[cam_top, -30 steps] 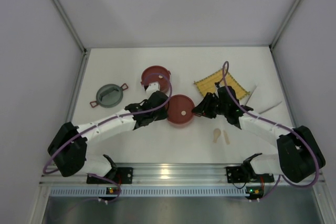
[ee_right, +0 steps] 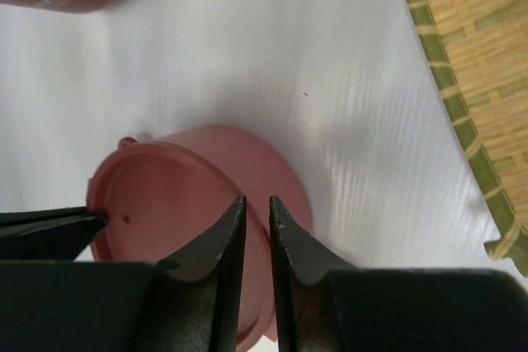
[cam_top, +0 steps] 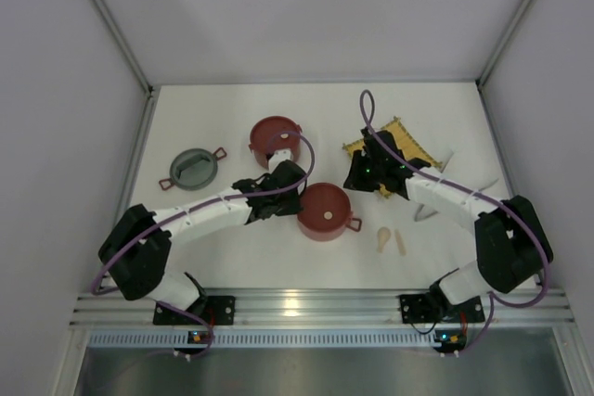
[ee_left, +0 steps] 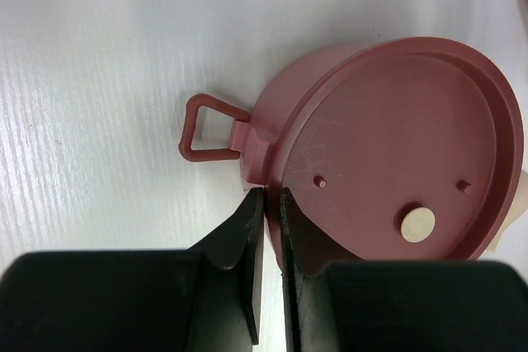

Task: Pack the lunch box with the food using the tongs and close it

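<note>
A dark red round container point(cam_top: 327, 208) with a looped handle stands at the middle front of the table. Inside its rim show a cream disc and small pegs. My left gripper is shut on the container's rim beside one handle. Just behind the rim's far right side, in the top view, is my right gripper point(cam_top: 349, 186). In the right wrist view its fingertips are a little apart, part open, with the container's rim seen between them, and overlap the rim from above. They do not touch it.
Behind my left gripper stands a second red container point(cam_top: 271, 128). A grey lid point(cam_top: 194, 169) with red handles lies left. A yellow woven mat point(cam_top: 405, 134) lies back right, partly under my right arm. A wooden spoon point(cam_top: 383, 237) and stick point(cam_top: 400, 243) lie front right.
The front container has moved toward the front and slightly right with my left gripper. My right gripper has come away from its right rim, backward in the top view.
</note>
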